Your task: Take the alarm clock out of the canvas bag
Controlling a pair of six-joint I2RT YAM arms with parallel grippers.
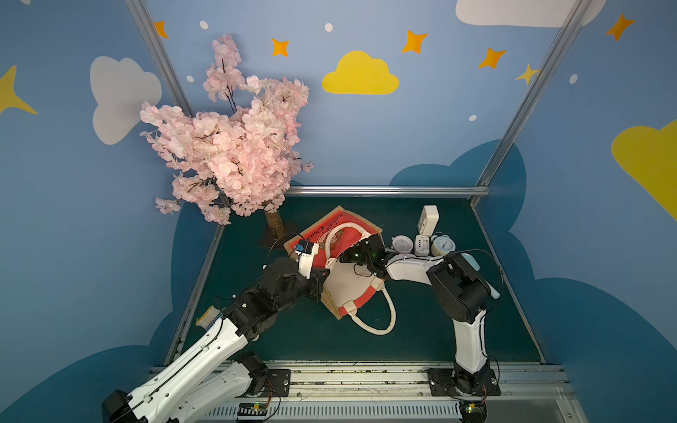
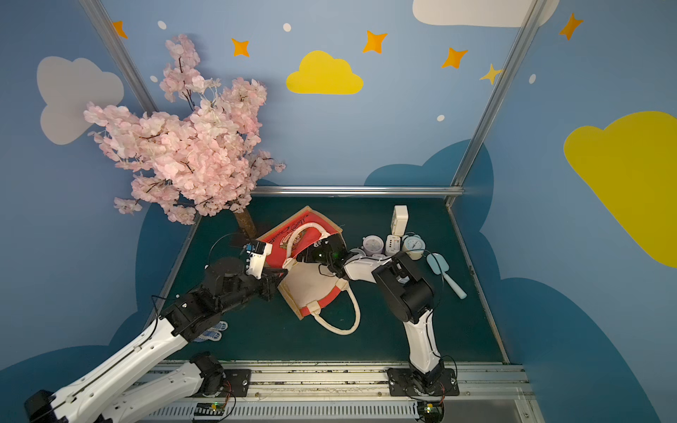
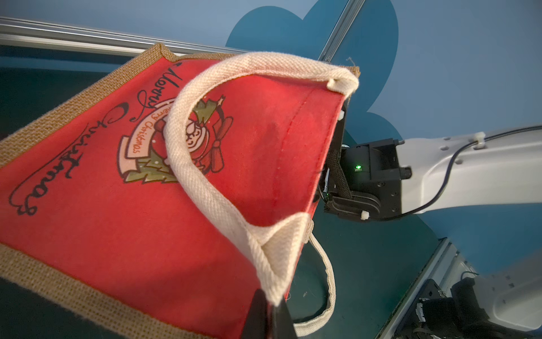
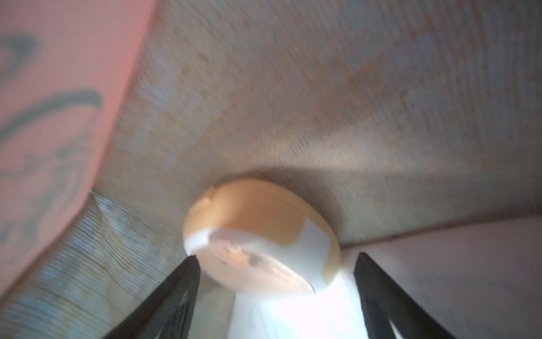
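Note:
The red canvas bag lies tilted, its cream handle arched over the printed side. My left gripper is shut at the bag's edge beside that handle, perhaps pinching it. My right gripper is inside the bag; in the right wrist view its fingers stand apart on either side of a small round orange-and-white object, blurred, likely the alarm clock, on the burlap lining just beyond the fingertips.
Right of the bag stand white clocks and a white box. A pink blossom tree is at back left. A pale blue long-handled item lies at right. Bare floor lies in front.

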